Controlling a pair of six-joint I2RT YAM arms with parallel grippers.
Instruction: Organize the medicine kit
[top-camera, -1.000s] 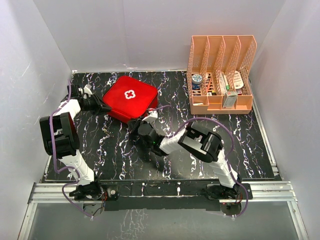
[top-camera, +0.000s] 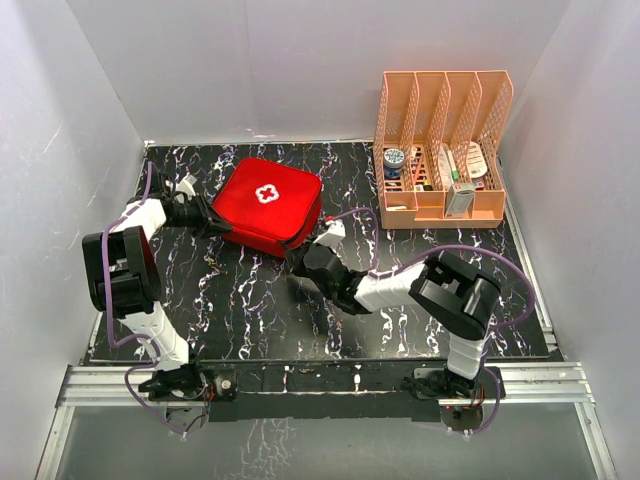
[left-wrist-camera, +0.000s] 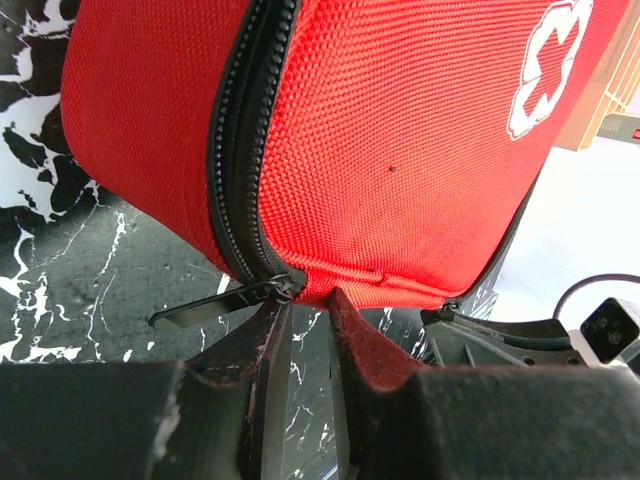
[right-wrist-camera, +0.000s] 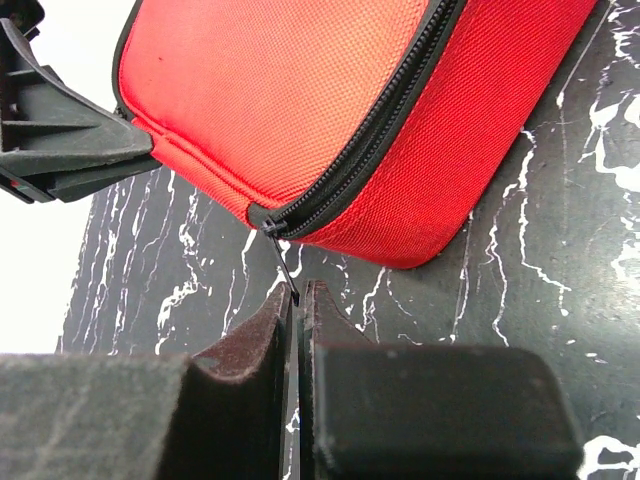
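The red medicine kit (top-camera: 265, 200) with a white cross lies on the marble mat. My left gripper (top-camera: 215, 220) is at its left front corner; in the left wrist view its fingertips (left-wrist-camera: 340, 305) touch the red front edge beside a zipper pull (left-wrist-camera: 205, 310). Whether they close on fabric is unclear. My right gripper (top-camera: 298, 255) is at the front right corner; in the right wrist view it is shut, with the thin zipper pull (right-wrist-camera: 283, 262) between its tips.
A peach organizer (top-camera: 440, 212) with several compartments of small items stands at the back right. Bare mat (top-camera: 250, 320) shows in front of the kit.
My right gripper has moved right and a little toward the front, and the kit has shifted right with it. My left gripper has moved slightly right and down in the top view.
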